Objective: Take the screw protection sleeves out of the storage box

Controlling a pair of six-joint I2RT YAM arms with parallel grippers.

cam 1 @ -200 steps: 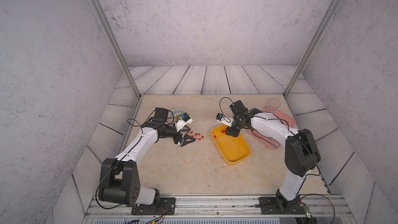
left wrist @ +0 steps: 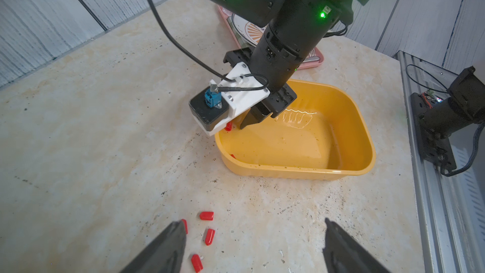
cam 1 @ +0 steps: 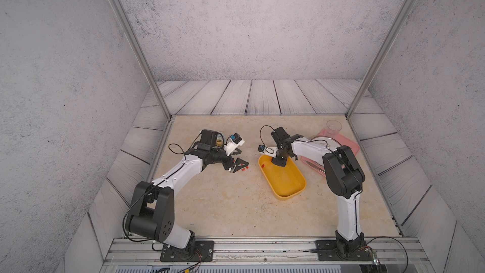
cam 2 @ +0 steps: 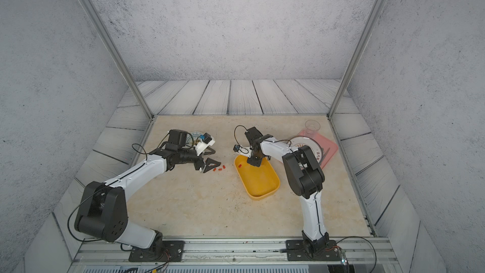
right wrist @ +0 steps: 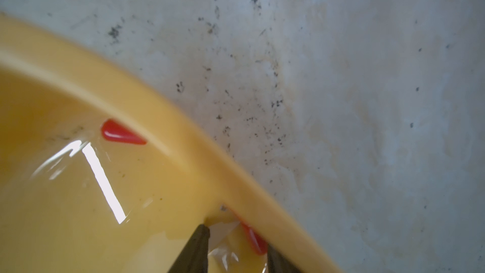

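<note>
The yellow storage box (cam 1: pixel 283 184) stands on the table, open at the top. Inside it, against its wall, lie two red sleeves: one red sleeve (right wrist: pixel 121 132) apart from the fingers, another red sleeve (right wrist: pixel 255 240) in the gap between my right gripper's fingertips. That right gripper reaches into the box's far corner with its fingers part open; contact with the sleeve cannot be made out. My left gripper is open and empty, left of the box. Several loose red sleeves lie on the table near it.
A pink tray (cam 2: pixel 329 146) with a plate (cam 2: pixel 315 147) on it stands at the right, behind the right arm. A clear glass (cam 1: pixel 334 125) is at the back right. Another plate (cam 2: pixel 194 137) sits behind the left arm. The table's front middle is clear.
My right gripper has moved left and lower into the box's far corner. The left arm has shifted to the right, over some of the loose sleeves.
</note>
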